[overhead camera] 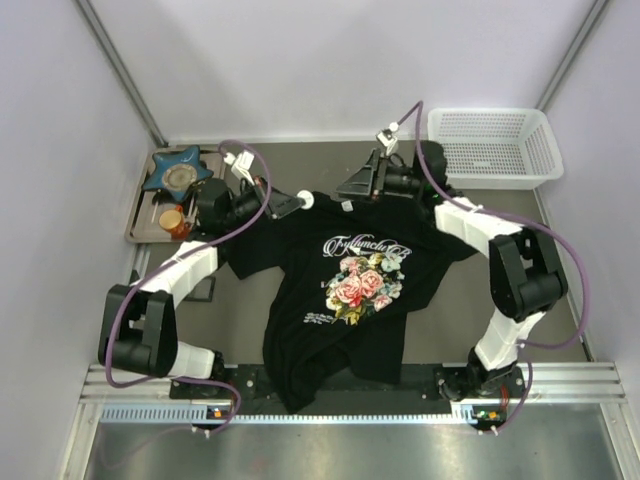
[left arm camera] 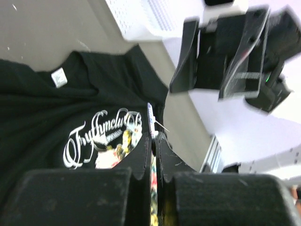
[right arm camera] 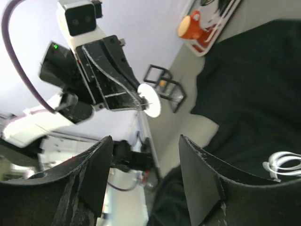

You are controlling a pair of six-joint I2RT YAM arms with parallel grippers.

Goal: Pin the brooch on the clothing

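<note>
A white round brooch (overhead camera: 305,199) is held at the tips of my left gripper (overhead camera: 298,201), which is shut on it above the black T-shirt (overhead camera: 300,260); in the left wrist view it shows edge-on with a thin pin (left arm camera: 162,126), and the right wrist view shows its round face (right arm camera: 153,101). My right gripper (overhead camera: 352,188) stands open to the right of it, apart, with nothing between its fingers. The shirt lies spread with white lettering and a flower print, and a small white label (left arm camera: 59,77) at the neck.
A white basket (overhead camera: 494,150) stands at the back right. At the left is a metal tray (overhead camera: 150,225) with a blue star dish and an orange mug. Grey table shows around the shirt.
</note>
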